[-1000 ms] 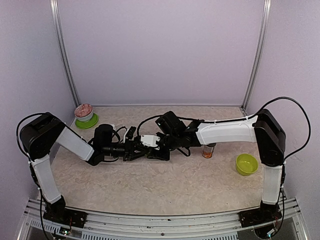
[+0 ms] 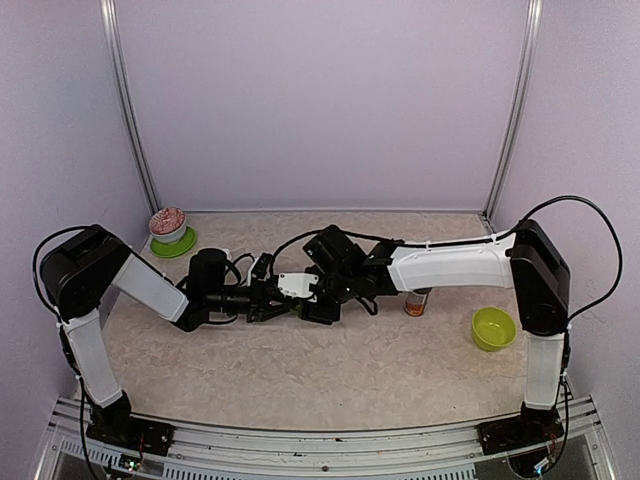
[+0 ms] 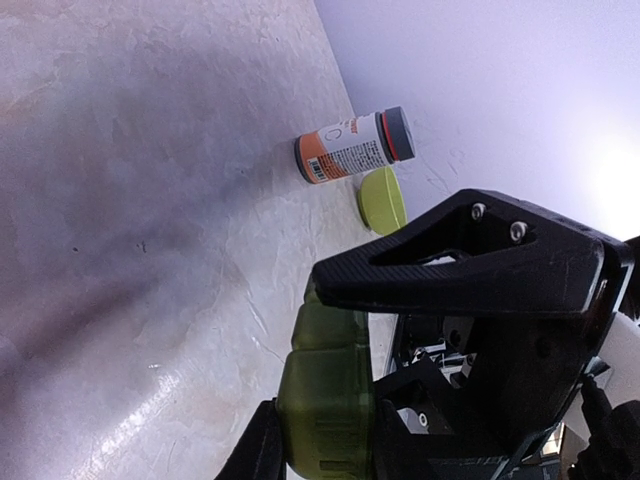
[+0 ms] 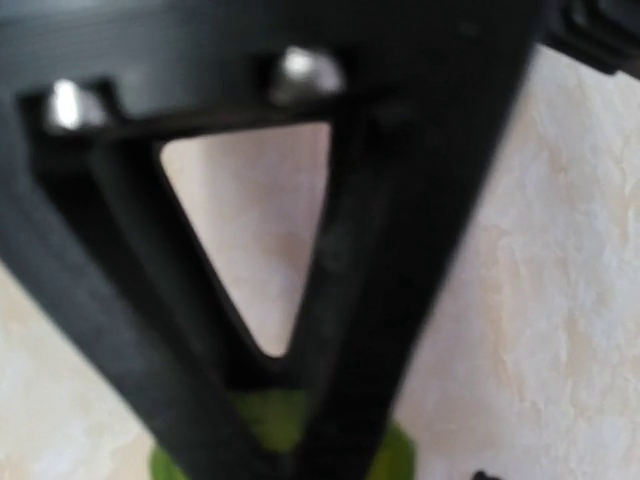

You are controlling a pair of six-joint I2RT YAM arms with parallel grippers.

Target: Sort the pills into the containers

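In the left wrist view a translucent green pill organizer (image 3: 325, 400) stands at the bottom of the picture, with my left gripper shut on it. My right gripper (image 2: 312, 302) is open close against the left one in the top view. One of its black fingers (image 3: 470, 290) reaches the upper end of the green pill organizer from the right; whether it touches cannot be told. The right wrist view shows this finger large and blurred, with green (image 4: 395, 455) below it. A pill bottle with an orange and white label (image 3: 345, 148) and dark cap is farther off. No loose pills show.
A lime-green bowl (image 2: 493, 328) stands at the right of the table. At the back left, a bowl with a red-patterned inside (image 2: 168, 222) sits on a green plate (image 2: 174, 246). Bare tabletop (image 2: 300, 380) lies in front of both arms.
My right gripper and wrist have shifted slightly left, toward the left gripper. The left arm, the bowls and the labelled bottle have stayed in place.
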